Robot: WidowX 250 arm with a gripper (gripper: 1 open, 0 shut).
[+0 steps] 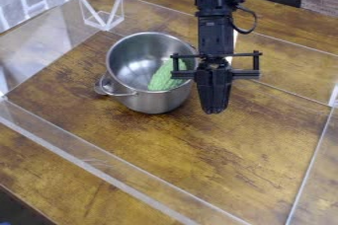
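Observation:
A steel pot [132, 56] with handles rests on the wooden table, left of centre. Inside it lies a light green object [168, 77], oblong and ribbed, partly hidden at the right. My black gripper [215, 105] hangs just right of the pot, fingers pointing down; it looks shut, with nothing visible between its fingers.
Bare wood [158, 170] fills the front and right of the table. A clear plastic corner piece is at the upper left. A white object [232, 38] is partly hidden behind the arm. Clear panels edge the left side.

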